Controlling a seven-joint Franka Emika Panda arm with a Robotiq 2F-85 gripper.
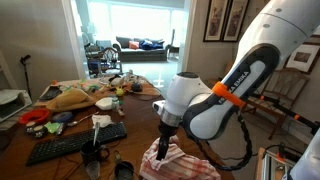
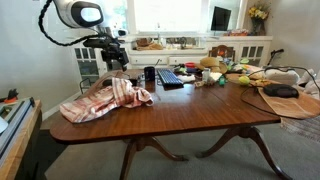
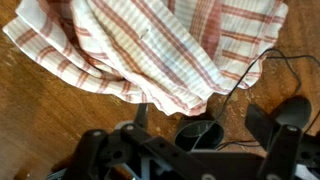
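My gripper is open, its two dark fingers wide apart with nothing held between them. In exterior view 2 the gripper (image 2: 112, 52) hangs well above the table. A white cloth with reddish stripes (image 3: 150, 45) lies crumpled on the wood, filling much of the upper wrist view. Its near corner ends just ahead of the fingers. The same striped cloth (image 2: 108, 98) rests at the left end of the table. Beneath the gap between the fingers shows a dark cup-like object (image 3: 200, 134), partly hidden by the gripper.
A black mug (image 1: 94, 156) and a keyboard (image 1: 75, 144) are to the cloth's left in exterior view 1. Several small items crowd the far part of the table, including a white cup (image 1: 105, 103). The wooden tabletop (image 2: 200, 112) has bare room in front.
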